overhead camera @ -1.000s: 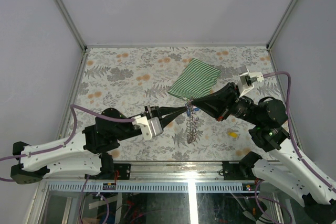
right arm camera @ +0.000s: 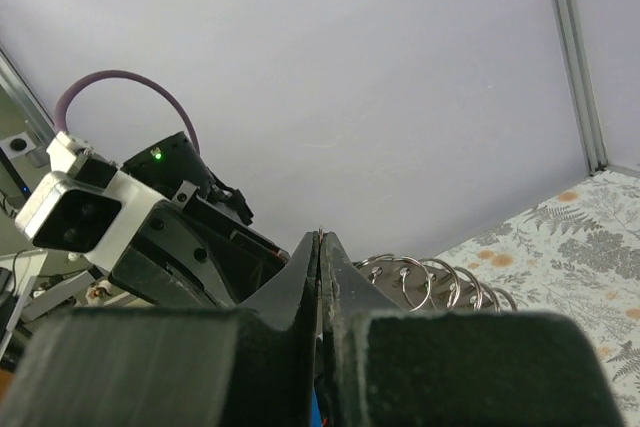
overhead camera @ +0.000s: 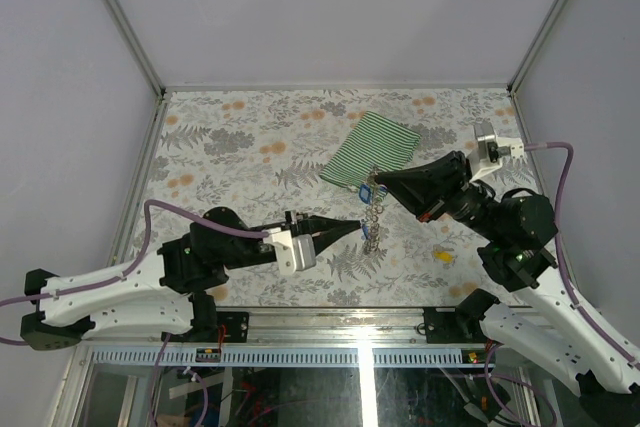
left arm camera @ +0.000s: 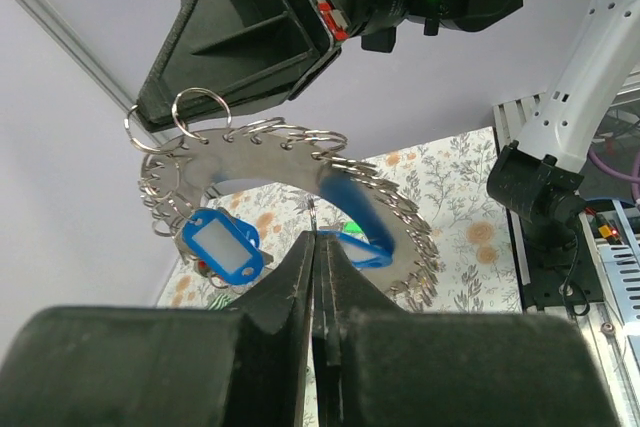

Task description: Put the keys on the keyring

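Observation:
The keyring (left arm camera: 199,163), a curved metal piece lined with rings and blue tags, hangs in the air by my right gripper (overhead camera: 378,179); a blue tag (left arm camera: 222,248) shows on it. My left gripper (overhead camera: 360,224) is shut, its tips pointing at the keyring; in the left wrist view a thin silver piece, perhaps a key, stands up from its fingertips (left arm camera: 312,241). My right gripper is shut; whether it grips the keyring is hard to tell. In the right wrist view several rings (right arm camera: 430,282) show behind its fingers.
A green striped cloth (overhead camera: 370,147) lies at the back of the patterned table (overhead camera: 230,147). A small yellow object (overhead camera: 443,255) lies at the right. The left of the table is clear; walls enclose the sides and back.
My right gripper has moved up-right in the top view, the keyring shifting right with it. My left gripper has moved slightly down and right, so the two tips are farther apart.

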